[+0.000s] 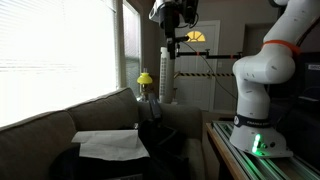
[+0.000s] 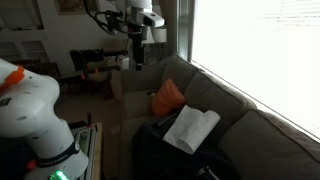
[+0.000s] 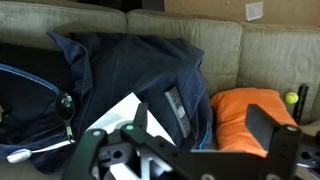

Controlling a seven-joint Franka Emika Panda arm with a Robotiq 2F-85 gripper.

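Observation:
My gripper stands open with nothing between its fingers, high above a couch. In the wrist view a dark remote control lies on a rumpled dark blue cloth. Left of the remote is a white sheet, partly hidden behind the gripper; exterior view 2 also shows this white sheet. An orange pillow rests on the right, its lower part covered by a finger. Farther left, a spoon-like tool with a white handle lies on the cloth.
Beside the pillow are a small yellow-green round object and a thin black object. The couch backrest runs below the bright window. A table edge lies at the arm's base. Air around the gripper is clear.

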